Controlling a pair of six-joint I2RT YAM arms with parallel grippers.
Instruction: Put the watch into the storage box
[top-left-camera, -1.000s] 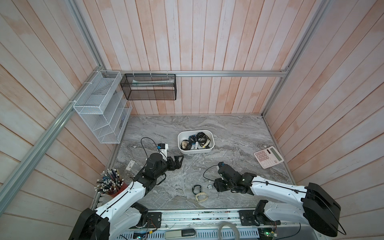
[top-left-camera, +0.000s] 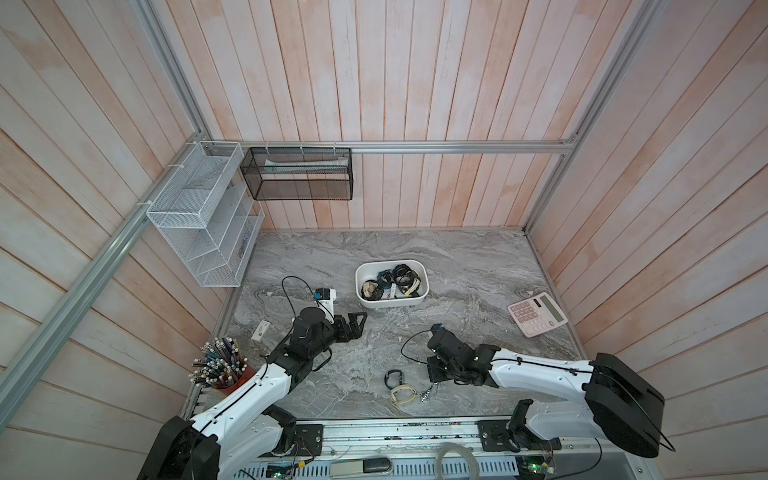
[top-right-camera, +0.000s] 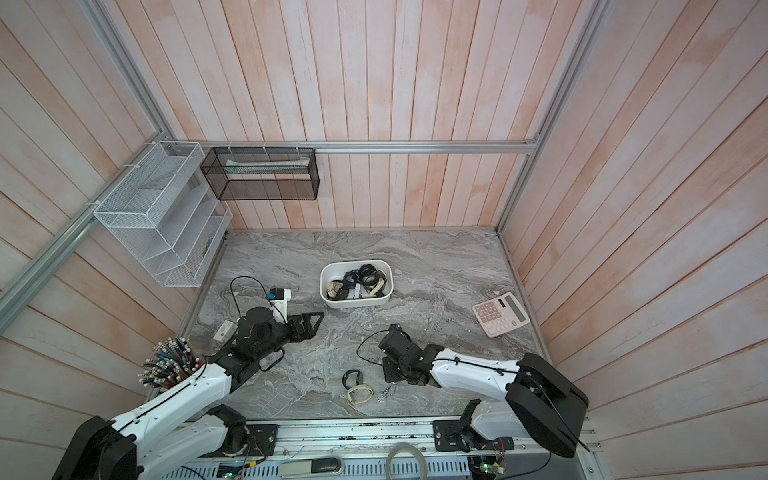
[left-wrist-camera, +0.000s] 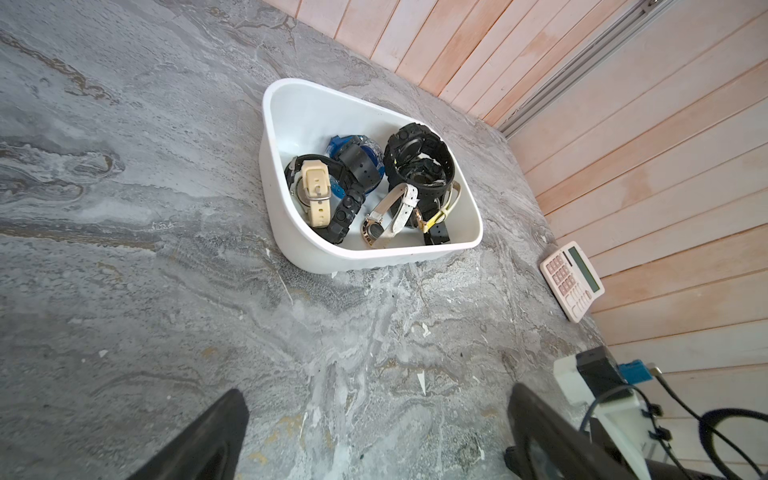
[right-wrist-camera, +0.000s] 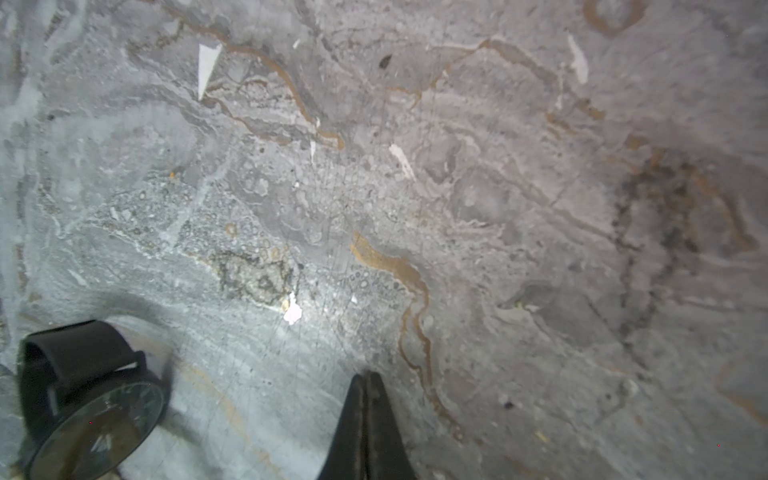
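Note:
The white storage box holds several watches, mid-table in both top views. My left gripper hangs open and empty just front-left of it. My right gripper is low over the marble, shut with nothing between its fingers. A black watch lies to its left in the right wrist view. In the top left view, a black watch, a pale band and a silver chain watch lie near the front edge, beside the right gripper.
A calculator lies at the right. A pen cup and white strip are at the left. Mesh shelves and a black basket hang on the walls. The back of the table is clear.
My right gripper has shifted slightly left, and the silver watch has moved toward the front edge. The left arm is nearly still.

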